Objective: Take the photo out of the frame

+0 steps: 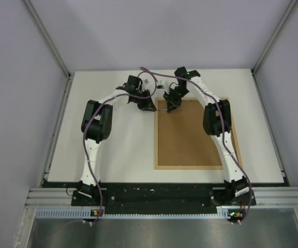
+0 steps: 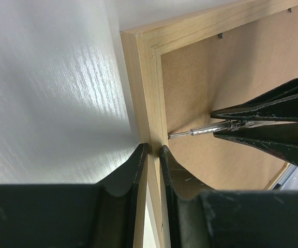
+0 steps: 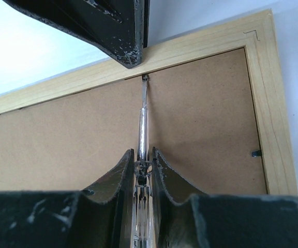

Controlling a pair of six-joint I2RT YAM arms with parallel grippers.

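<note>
The wooden frame (image 1: 156, 139) lies back side up, its brown backing board (image 1: 190, 137) inside it. My left gripper is shut on the frame's left strip, with the light wood (image 2: 148, 98) between its fingers. A slim screwdriver (image 3: 143, 121) with a clear handle is between the fingers of my right gripper, which look closed around it. It lies low across the board. Its tip (image 2: 170, 136) meets a small dark tab at the left strip's inner edge. The photo itself is out of sight.
More dark tabs stick out along the inner edge, such as one metal tab (image 2: 220, 35) on the top strip. To the left of the frame, the white table (image 1: 131, 150) is clear. Both grippers work close together at the frame's upper left.
</note>
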